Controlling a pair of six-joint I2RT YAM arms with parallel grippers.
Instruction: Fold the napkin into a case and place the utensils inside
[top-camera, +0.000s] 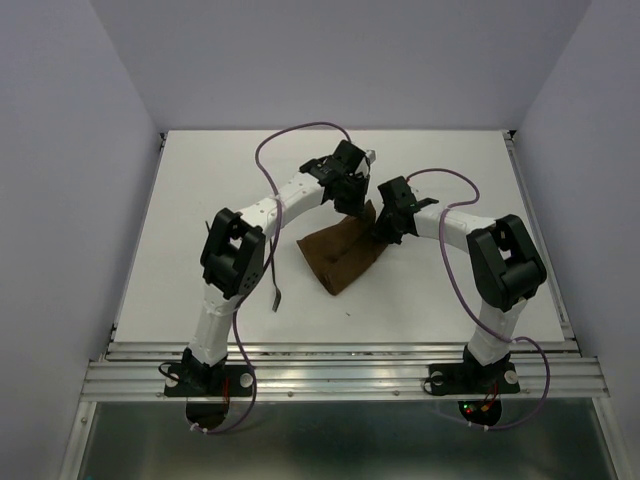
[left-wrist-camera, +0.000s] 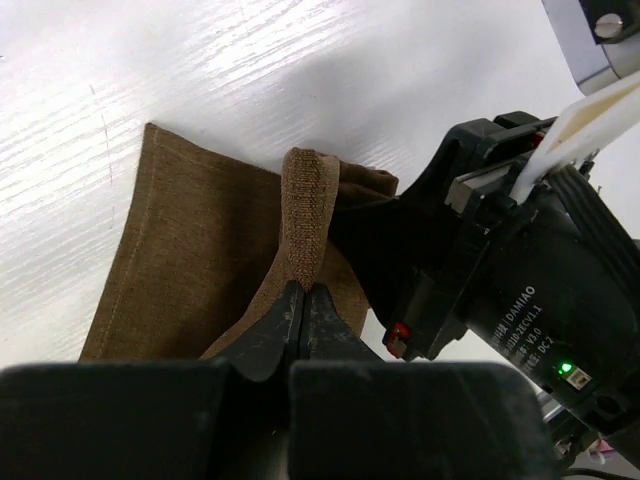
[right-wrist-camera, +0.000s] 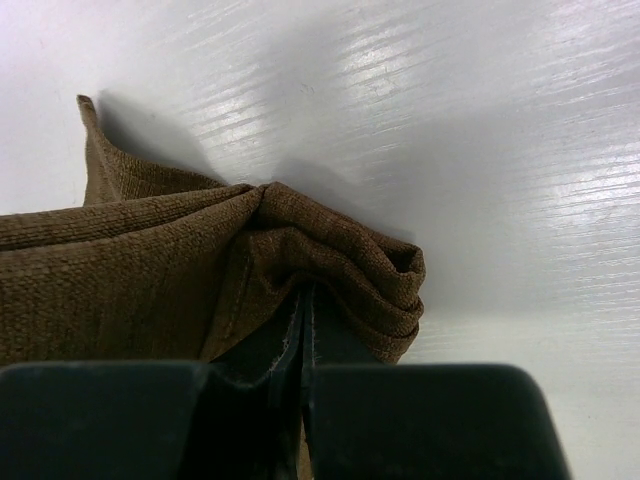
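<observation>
The brown napkin (top-camera: 335, 260) lies partly folded in the middle of the table. In the left wrist view, my left gripper is shut on a raised fold of the napkin (left-wrist-camera: 310, 200), which stands up from the rest of the cloth. My right gripper is shut at the napkin's bunched right edge (right-wrist-camera: 340, 250), its fingertips tucked into the folds; whether cloth is between them is hidden. In the top view both grippers are close together over the napkin's upper right part.
Long thin utensils (top-camera: 276, 298) lie left of the napkin, partly hidden under the left arm. The white table (top-camera: 170, 280) is clear at the far left and at the front right.
</observation>
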